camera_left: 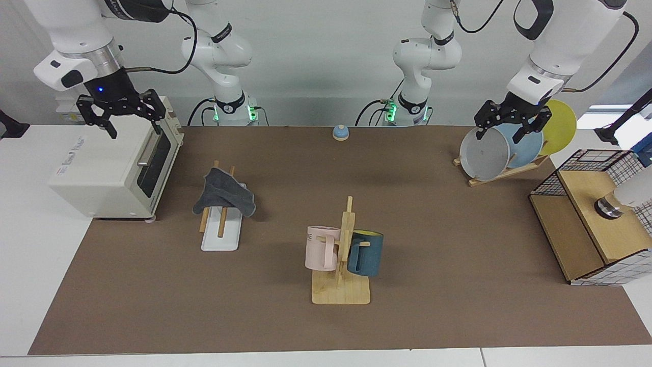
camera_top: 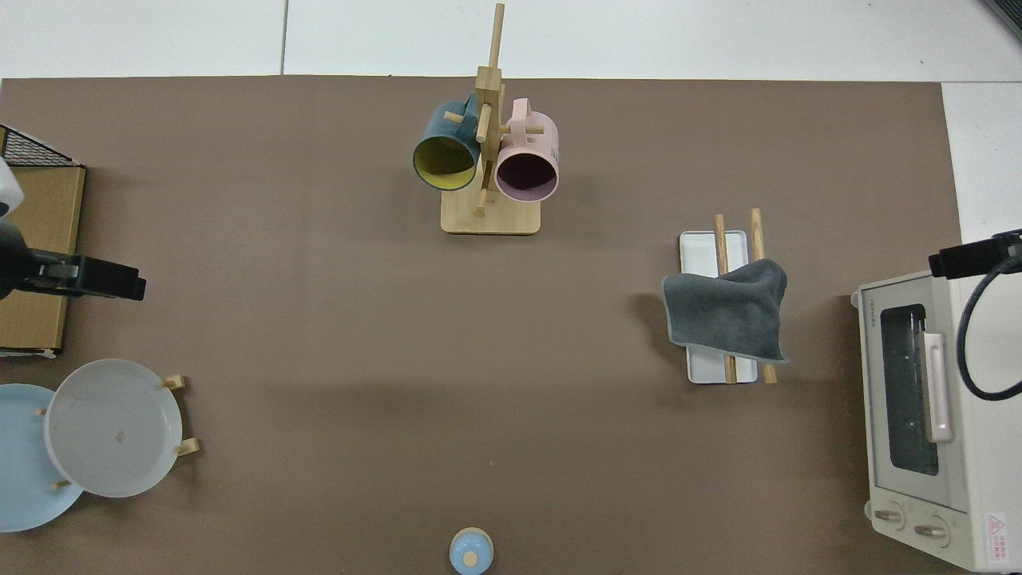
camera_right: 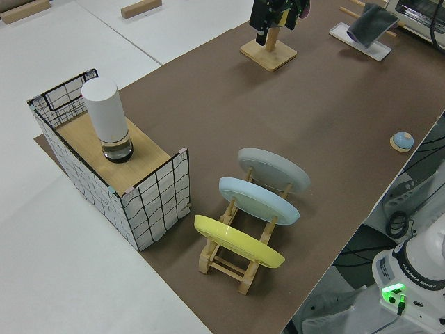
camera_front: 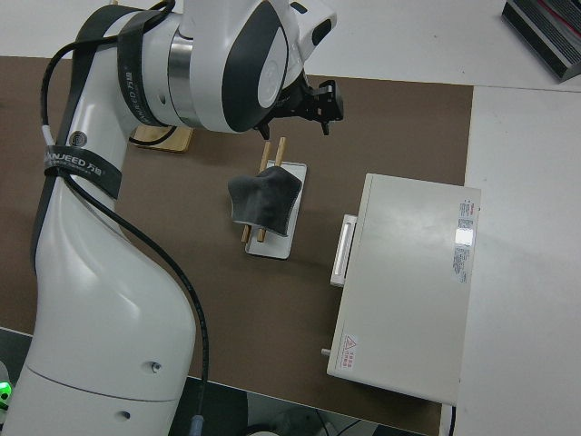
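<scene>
One black gripper (camera_left: 131,116) hangs over the white toaster oven (camera_left: 110,171) in the left view, at that view's upper left. The other gripper (camera_left: 507,125) is at upper right, above the rack of white, blue and yellow plates (camera_left: 486,153). Both are open. A grey cloth (camera_top: 723,311) drapes over wooden pegs on a white base (camera_top: 704,249). A pink mug (camera_top: 527,153) and a teal mug (camera_top: 445,144) hang on a wooden tree.
A wire-sided wooden shelf (camera_left: 574,232) with a white cylinder stands beside the plates. A small blue domed object (camera_top: 470,554) sits at the table edge. The middle of the brown mat (camera_top: 383,316) is clear.
</scene>
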